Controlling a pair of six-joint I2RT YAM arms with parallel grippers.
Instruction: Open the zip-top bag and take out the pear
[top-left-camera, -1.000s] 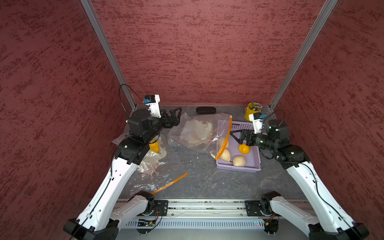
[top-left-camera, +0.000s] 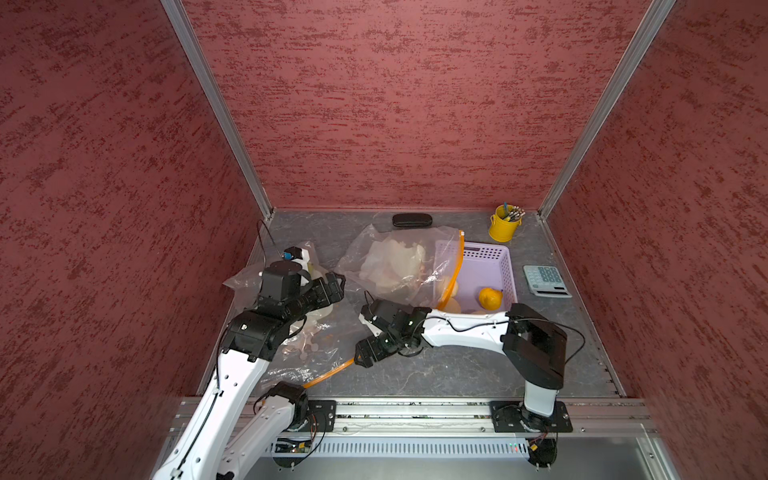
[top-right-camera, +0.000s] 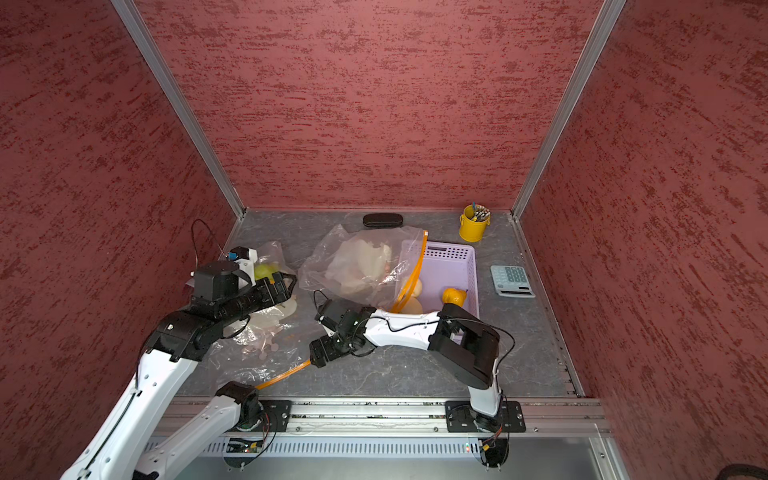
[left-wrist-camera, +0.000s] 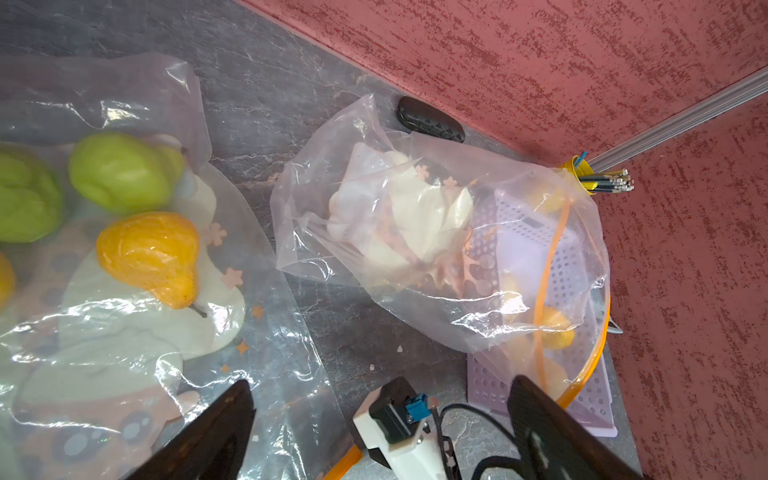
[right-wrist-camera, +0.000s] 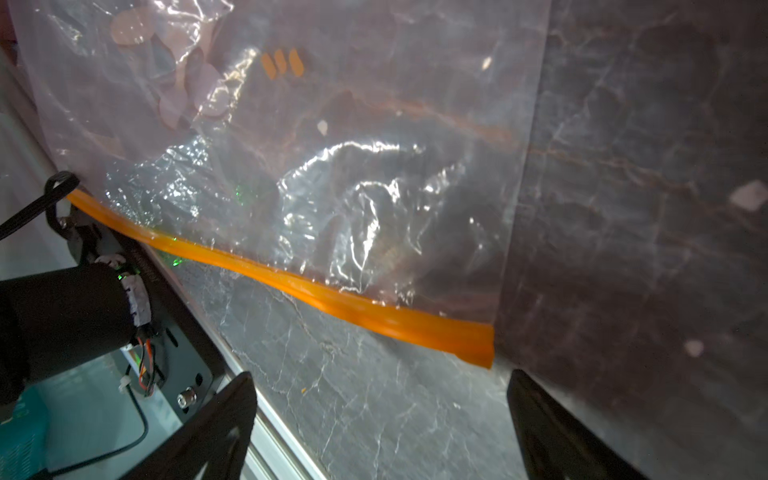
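Observation:
The clear bag (left-wrist-camera: 264, 352) lies on the left of the table. A yellow pear (left-wrist-camera: 152, 254) rests with green fruit (left-wrist-camera: 124, 172) within its outline. Along the bag's near edge runs an orange zip strip (right-wrist-camera: 320, 296), its right end close to my right gripper. That gripper is open, its fingers (right-wrist-camera: 196, 432) apart on either side of the view, with the strip's end just beyond them. Higher up, above the bag, my left gripper (top-left-camera: 332, 288) is open and empty. In the top left view the left arm covers most of the fruit.
A second clear bag (left-wrist-camera: 432, 216) with an orange strip lies partly over the lilac basket (top-left-camera: 500, 264), which holds yellow fruit (top-left-camera: 489, 298). A black case (top-left-camera: 412, 220), yellow bucket (top-left-camera: 502, 230) and calculator (top-left-camera: 545, 278) stand farther off. The table's front right is free.
My right arm has swung left from above the basket to the strip's right end and lowered. The left gripper has come lower and nearer the front over the bag.

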